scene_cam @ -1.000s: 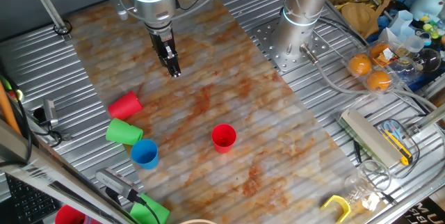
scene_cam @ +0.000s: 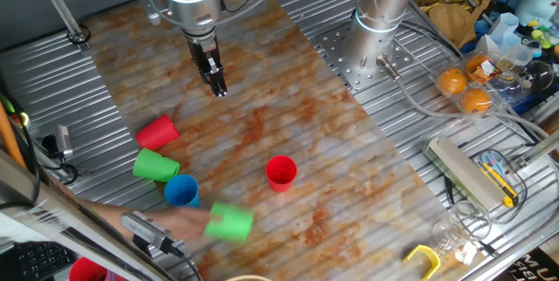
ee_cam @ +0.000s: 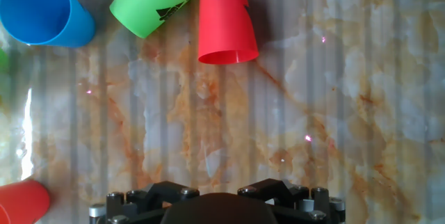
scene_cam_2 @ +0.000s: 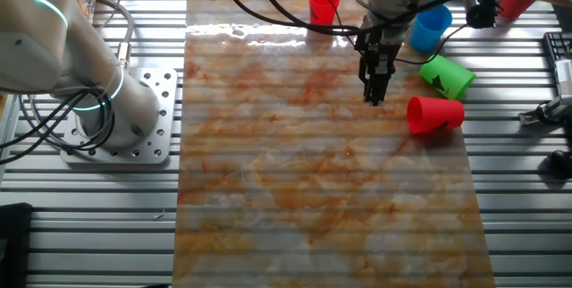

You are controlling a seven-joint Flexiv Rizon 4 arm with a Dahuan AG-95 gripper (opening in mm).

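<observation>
High over the marbled board, my gripper (scene_cam: 218, 94) hangs apart from all the cups. In the wrist view its two fingers (ee_cam: 170, 192) stand open, nothing between them. A red cup (scene_cam: 157, 131), a green cup (scene_cam: 156, 166) and a blue cup (scene_cam: 182, 192) form a row along the board's left edge; red and green lie on their sides. Another red cup (scene_cam: 281, 174) stands upright near the board's middle. A person's hand (scene_cam: 179, 222) holds a second green cup (scene_cam: 230, 222), blurred by motion, over the lower left of the board.
My own arm (scene_cam: 367, 41) rises from a metal plate at the right. Beyond the board's right edge lies a grey box (scene_cam: 467, 169), and a yellow hook-shaped item (scene_cam: 424, 259) lies on the board near its lower right corner. The board (scene_cam_2: 295, 207) is bare across its near half in exterior view 2.
A hand has entered from the lower left, and the green cup from the bottom edge is now in it, farther right over the board. My arm and the other cups have stayed put.
</observation>
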